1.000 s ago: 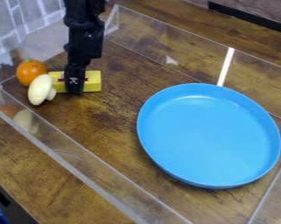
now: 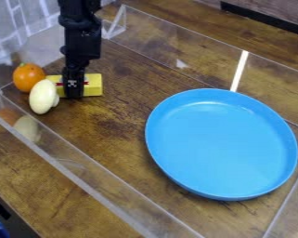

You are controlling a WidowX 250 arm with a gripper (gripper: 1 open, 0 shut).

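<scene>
My black gripper (image 2: 74, 80) reaches down from the top left onto a yellow block (image 2: 93, 85), shut on it as far as the view shows. An orange fruit (image 2: 29, 76) lies left of the block, and a pale egg-shaped object (image 2: 44, 96) lies just in front of the orange, touching or nearly touching the block.
A large blue plate (image 2: 221, 144) takes up the right side of the wooden floor (image 2: 138, 56). Clear plastic walls enclose the area. The middle and upper right are bare wood.
The gripper and yellow block have shifted slightly to the left over the last second. The plate has not moved.
</scene>
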